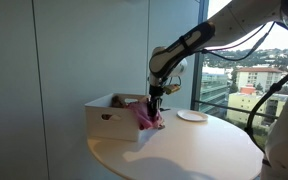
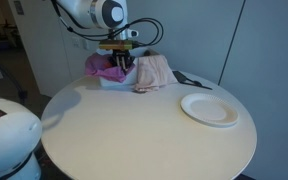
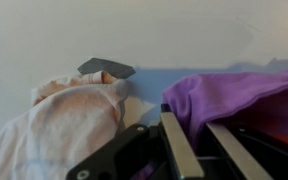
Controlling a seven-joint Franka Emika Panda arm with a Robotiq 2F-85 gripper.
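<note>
A purple cloth (image 2: 104,68) hangs over the edge of a white box (image 1: 109,122), and a pale pink cloth (image 2: 156,74) drapes beside it. My gripper is down at the purple cloth, its two fingers (image 3: 180,148) apart in the wrist view. Folds of the purple cloth (image 3: 224,95) lie over and between the fingertips; whether they press on it is hidden. To the left in that view is the pale cloth (image 3: 69,130), clear of the fingers. From outside, the gripper (image 1: 156,106) is at the box's right side.
A white plate (image 2: 210,110) rests on the table's right part. Behind it lies a dark flat utensil (image 2: 192,80). The white table (image 2: 134,140) is bare at the front. A window stands beyond the table.
</note>
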